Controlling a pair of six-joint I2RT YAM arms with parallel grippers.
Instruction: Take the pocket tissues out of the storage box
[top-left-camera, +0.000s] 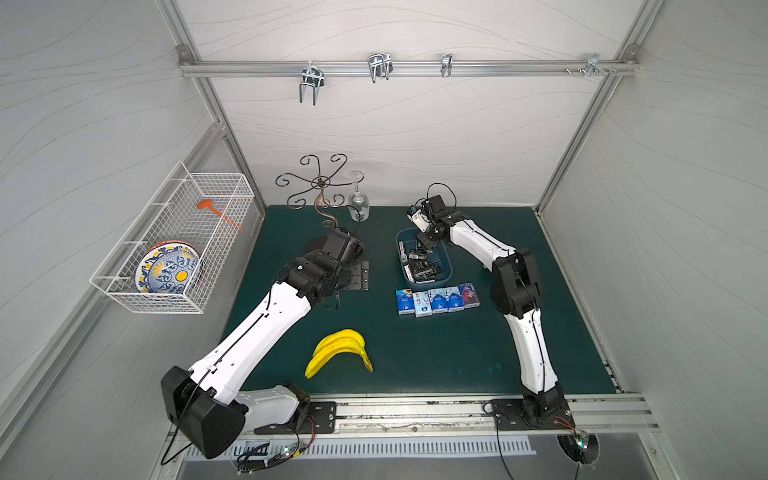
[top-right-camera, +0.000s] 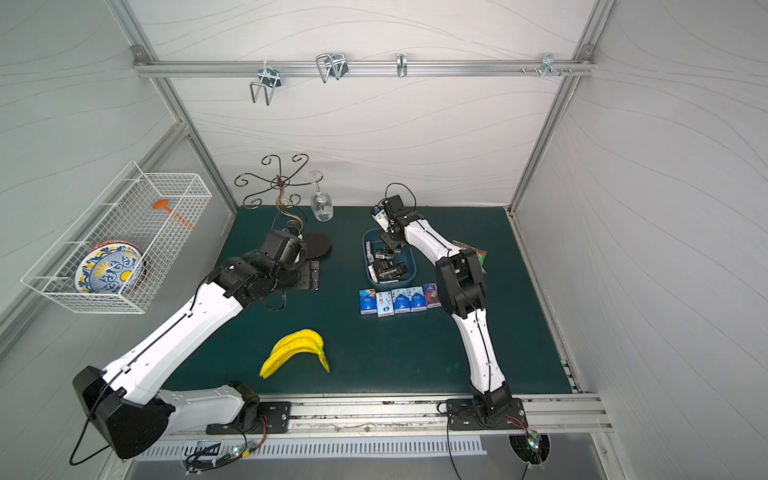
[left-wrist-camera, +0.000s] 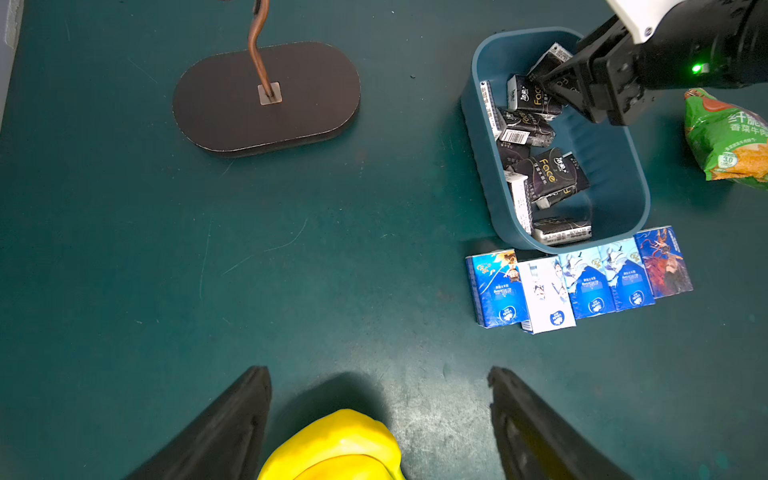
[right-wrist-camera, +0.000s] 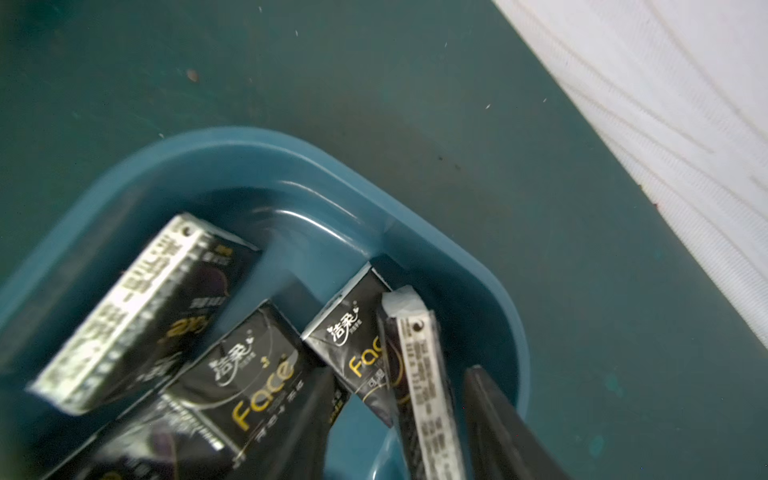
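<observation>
A blue storage box (top-left-camera: 447, 268) holds several black pocket tissue packs (left-wrist-camera: 550, 176). My right gripper is down in the box's back part, its fingers part open on either side of a standing pack (right-wrist-camera: 428, 376); whether they touch it is unclear. Other packs lie beside it. My left gripper is open over the bananas' far side in its wrist view, nothing held between its fingers.
A row of blue and white packs (left-wrist-camera: 588, 284) lies before the box, a green snack bag (left-wrist-camera: 724, 136) to its right, a metal stand (left-wrist-camera: 200, 104) and glass (top-right-camera: 321, 204) left behind. Bananas (top-left-camera: 336, 348) lie at the front.
</observation>
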